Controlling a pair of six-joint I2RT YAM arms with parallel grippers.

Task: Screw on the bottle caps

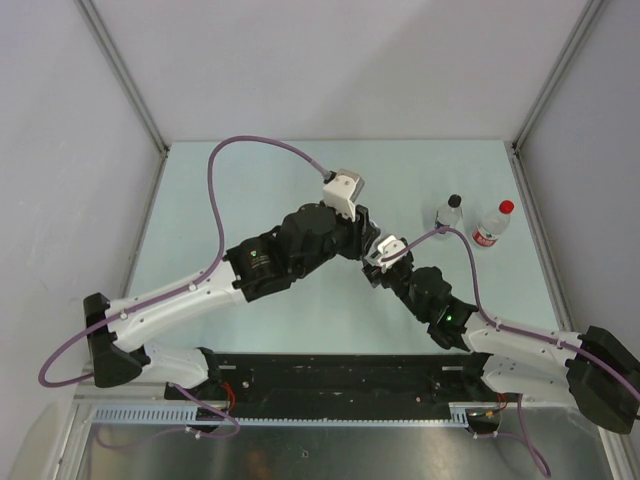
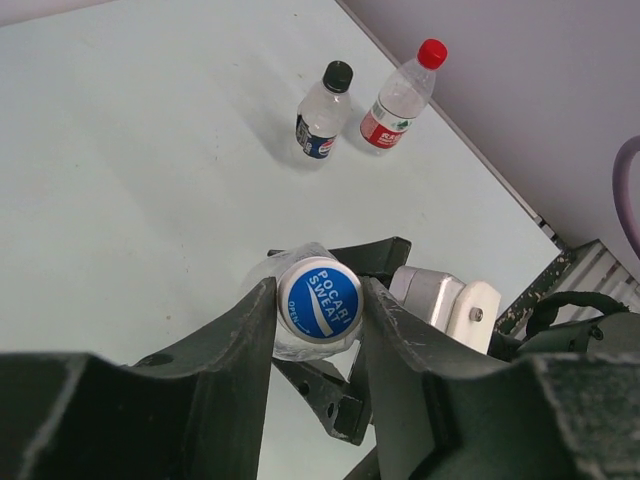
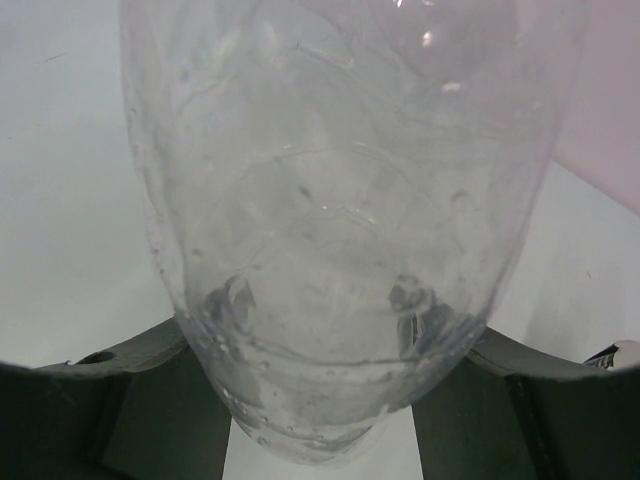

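In the left wrist view a blue Pocari Sweat cap (image 2: 319, 300) faces the camera on a clear bottle, between the fingertips of my left gripper. Whether they press on the cap is hard to tell. My right gripper is shut on the clear plastic bottle (image 3: 340, 200), which fills much of the right wrist view. Both grippers meet over the middle of the table in the top view, the left one above.
A black-capped bottle (image 1: 447, 218) and a red-capped bottle (image 1: 492, 228) stand at the right of the table. The table's left and back areas are clear.
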